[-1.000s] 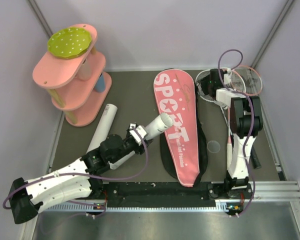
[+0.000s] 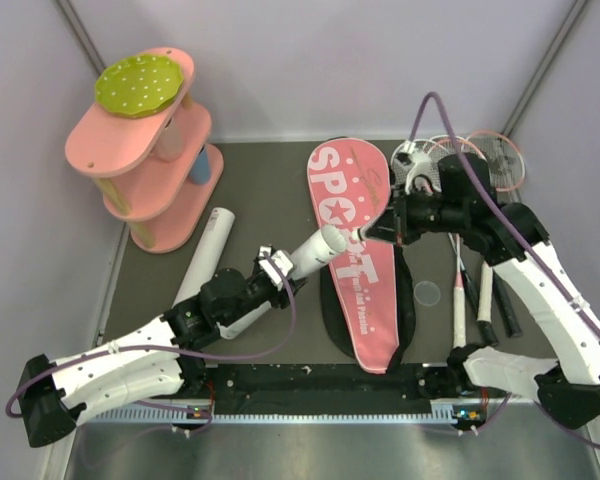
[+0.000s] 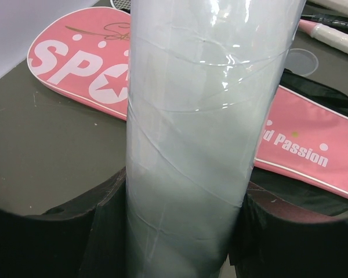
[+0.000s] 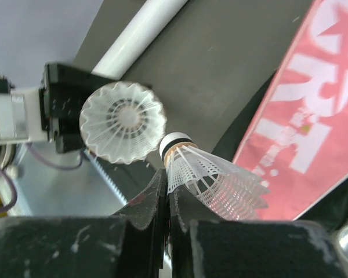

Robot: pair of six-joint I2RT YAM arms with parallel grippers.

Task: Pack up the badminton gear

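Observation:
A shuttlecock tube is held upright-tilted in my left gripper (image 2: pixel 280 275), which is shut on it; a shuttlecock skirt (image 4: pixel 122 121) shows at its top in the right wrist view. My right gripper is shut on another shuttlecock (image 4: pixel 211 182), cork toward the tube, just right of the tube's top. The pink SPORT bag (image 2: pixel 350 250) lies in the middle, beneath both grippers.
Another white tube (image 2: pixel 205 260) lies at left, beside a pink tiered shelf (image 2: pixel 130 140). Rackets (image 2: pixel 485 300) lie at the right, with a clear round lid (image 2: pixel 427 293) near them.
My right gripper has risen from the racket heads at the back right and swung left to the tube's top with a shuttlecock. The left arm has stayed in place.

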